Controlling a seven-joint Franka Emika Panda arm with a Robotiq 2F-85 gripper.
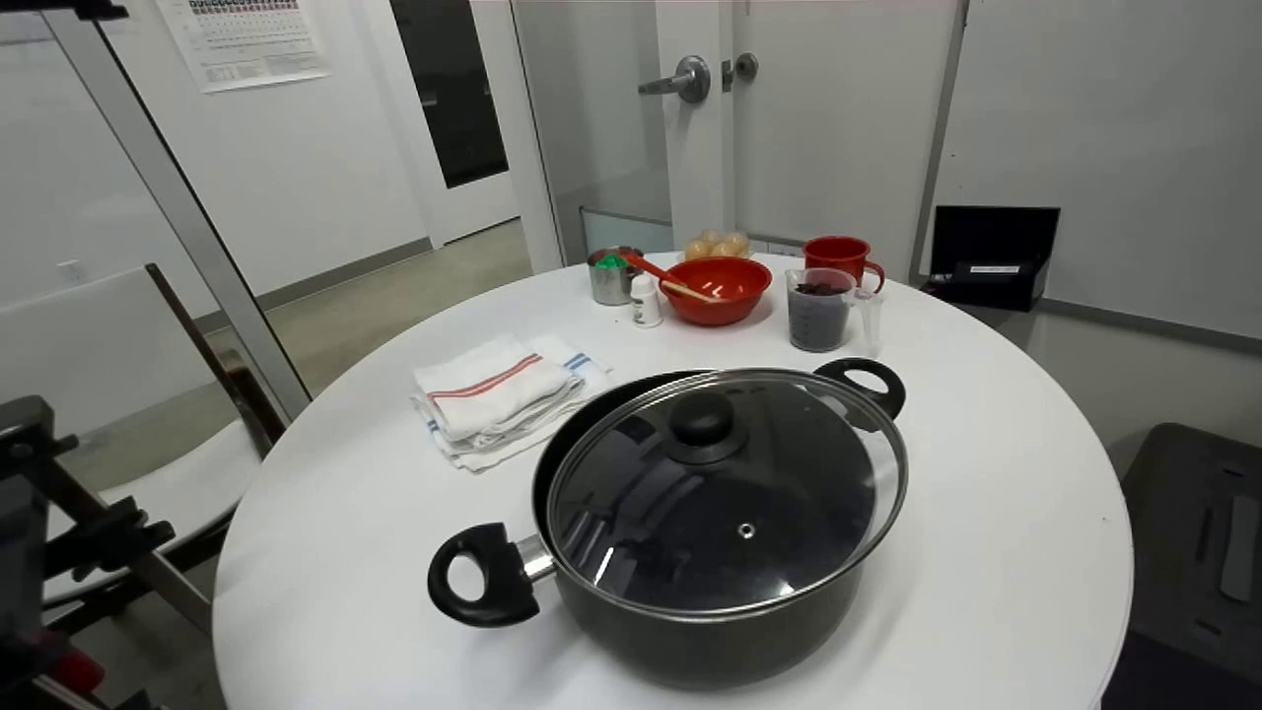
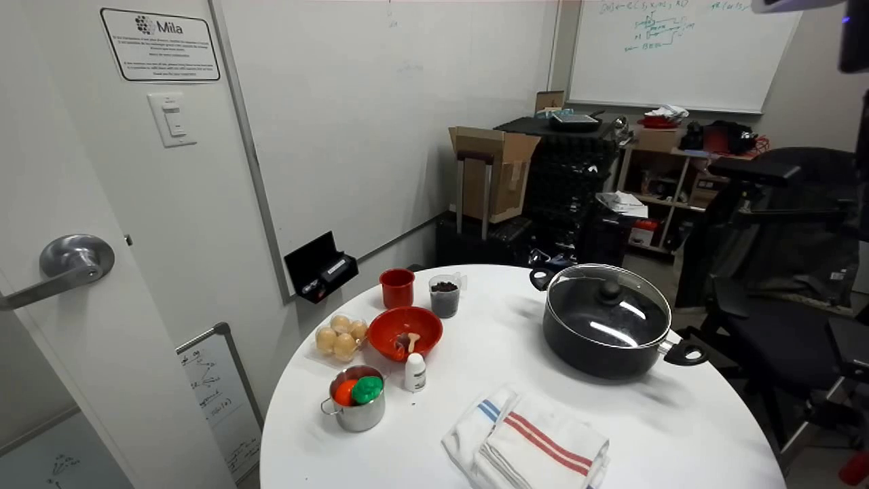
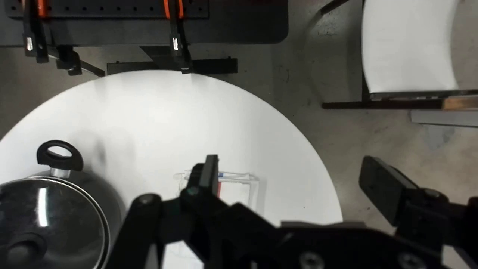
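Note:
My gripper hangs high over the table in the wrist view, its two dark fingers spread wide with nothing between them. Partly behind its left finger [image 3: 208,172] lies a pile of folded white towels [image 3: 235,192]. From the side, the towels [image 1: 497,396] show red and blue stripes and rest flat on the table. A large black pot [image 1: 710,639] stands near them, topped by a glass lid [image 2: 607,305] with a black knob. The lid sits askew in exterior view 1, leaving part of the pot's inside showing. Neither exterior view shows the fingers.
On the round white table [image 1: 1006,473], a red bowl [image 2: 404,333] with a spoon, a steel cup [image 2: 360,411], a white bottle [image 2: 415,373], a red mug [image 2: 397,289], a measuring cup [image 2: 445,297] and eggs [image 2: 340,337] stand grouped. Space around the towels is mostly bare.

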